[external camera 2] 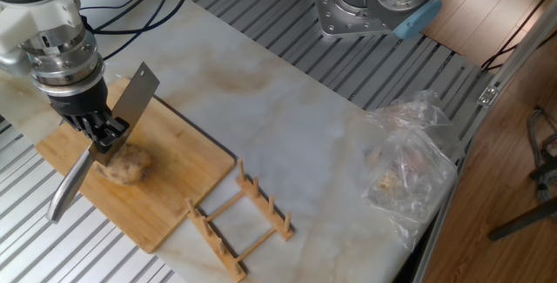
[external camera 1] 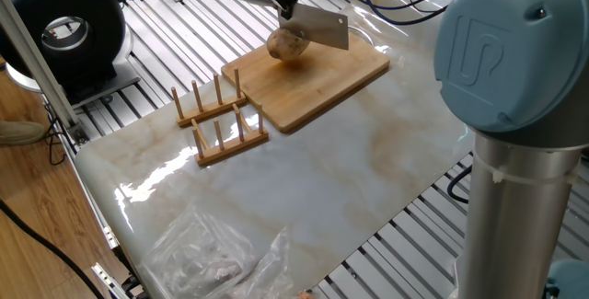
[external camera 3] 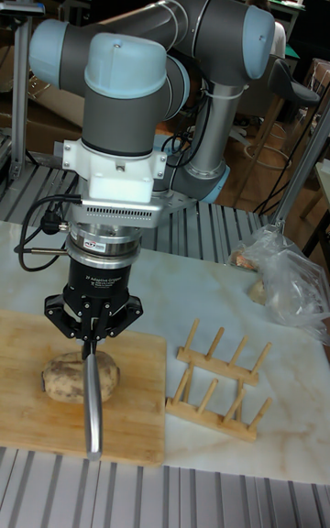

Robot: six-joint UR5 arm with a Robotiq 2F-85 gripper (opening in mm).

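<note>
My gripper (external camera 1: 286,10) is shut on a cleaver (external camera 1: 322,28), around where its handle meets the blade. The broad metal blade (external camera 2: 137,98) stands on edge, and the silver handle (external camera 3: 93,415) points toward the camera in exterior view 3. Right against the blade is a brown potato (external camera 2: 127,165), over the wooden cutting board (external camera 1: 340,78). A dark shadow lies below the potato; whether it rests on the board or hangs at the blade I cannot tell. The cutting edge is partly hidden by the potato.
A wooden peg rack (external camera 1: 230,144) stands beside the board. Clear plastic bags (external camera 2: 413,174) with something inside lie at the table's far end. The marbled tabletop (external camera 1: 304,198) between rack, bags and arm base is free.
</note>
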